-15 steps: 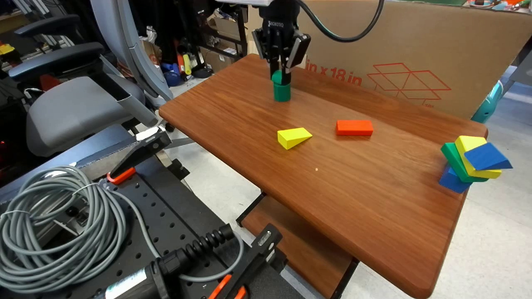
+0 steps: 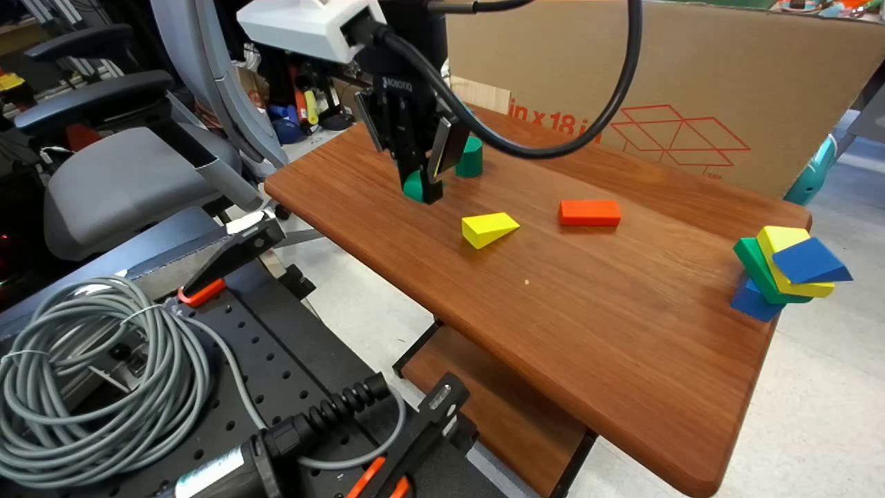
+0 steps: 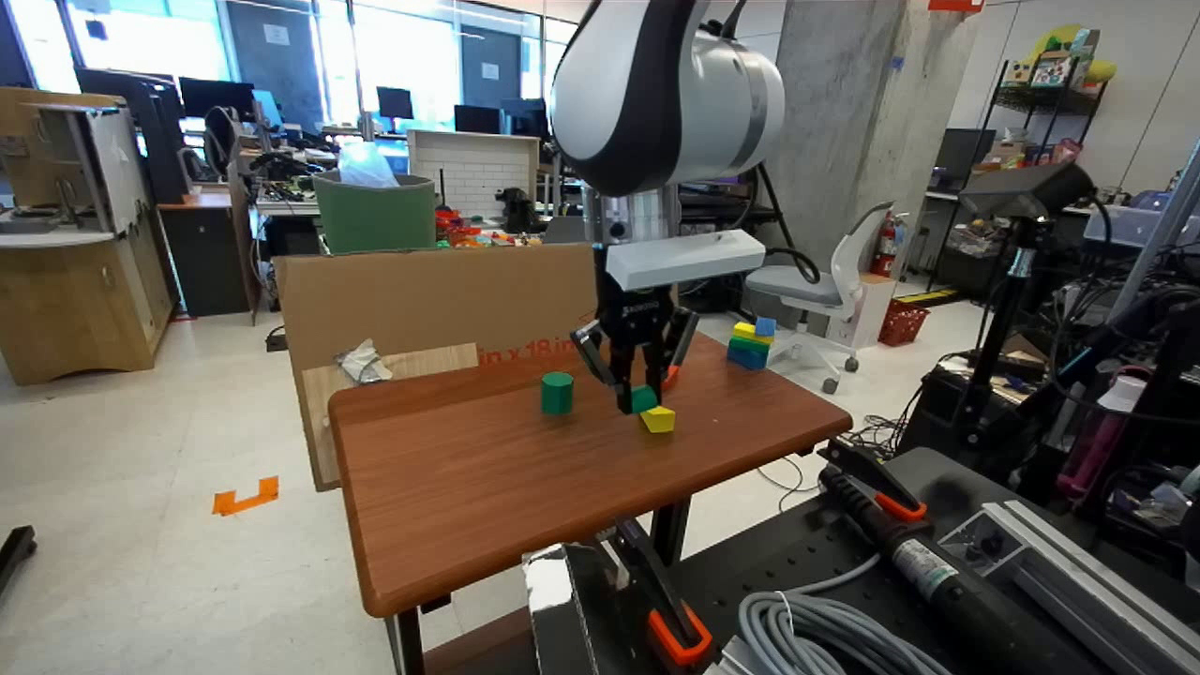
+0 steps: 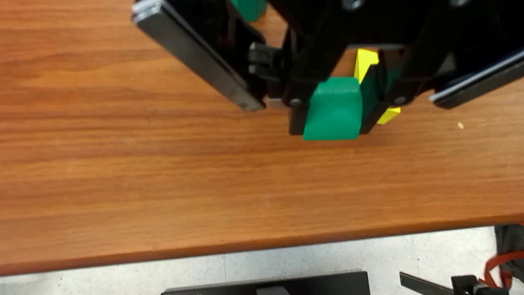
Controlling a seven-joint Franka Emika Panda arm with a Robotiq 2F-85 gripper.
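Note:
My gripper is shut on a green block (image 4: 336, 109), which has a curved face and sits squarely between the fingers in the wrist view. In exterior view 1 only part of this held block (image 2: 413, 186) shows past the fingers. A second green block, a cylinder (image 2: 469, 158), stands upright on the table behind the gripper. The yellow wedge (image 2: 487, 228) lies in front and to the right of the gripper in that view, and is partly covered by the fingers in the wrist view. An orange-red rectangular block (image 2: 589, 212) lies farther right.
A stack of blue, green and yellow blocks (image 2: 776, 267) stands at the table's right end. Cardboard (image 2: 664, 91) rises along the back edge. Bare wood fills the middle and front of the table (image 2: 581, 348).
The gripper has moved from above the green cylinder toward the table's near edge, carrying the green block with it. The cylinder, wedge, orange-red block and stack have stayed put.

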